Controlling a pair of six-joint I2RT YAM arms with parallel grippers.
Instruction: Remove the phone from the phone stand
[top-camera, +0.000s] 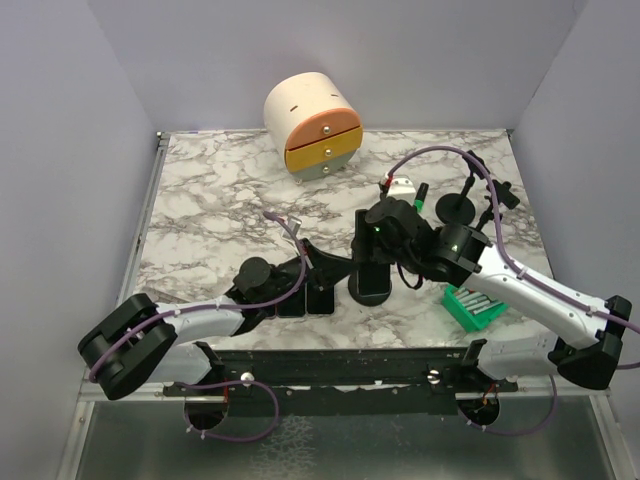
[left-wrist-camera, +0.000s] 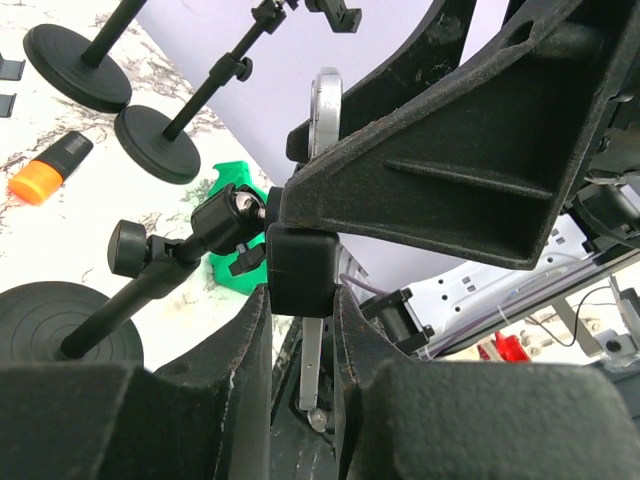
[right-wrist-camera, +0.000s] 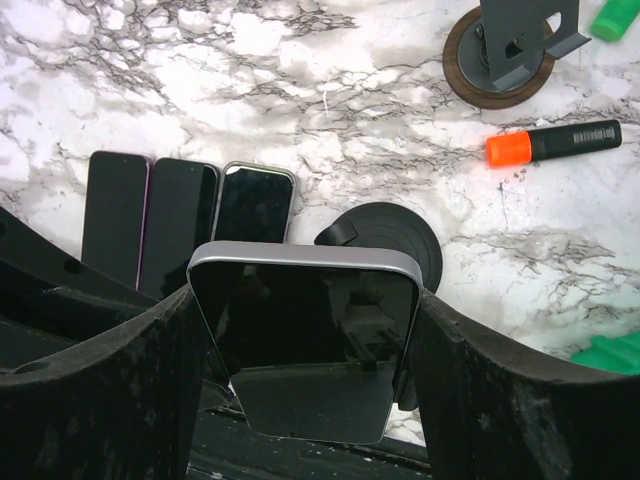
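Observation:
A black phone with a silver rim is between the fingers of my right gripper, which spans its width; in the left wrist view this gripper sits around it from above. My left gripper is shut on the black head of the phone stand (left-wrist-camera: 150, 290), whose round base (right-wrist-camera: 400, 230) rests on the marble table. In the top view the two grippers (top-camera: 340, 268) meet over the stand, so the contact there is partly hidden.
Several phones (right-wrist-camera: 180, 220) lie left of the stand. A highlighter (right-wrist-camera: 565, 140), a green tray (top-camera: 470, 310), other stands (top-camera: 455, 208) and a drawer cabinet (top-camera: 310, 125) stand around. The back left of the table is clear.

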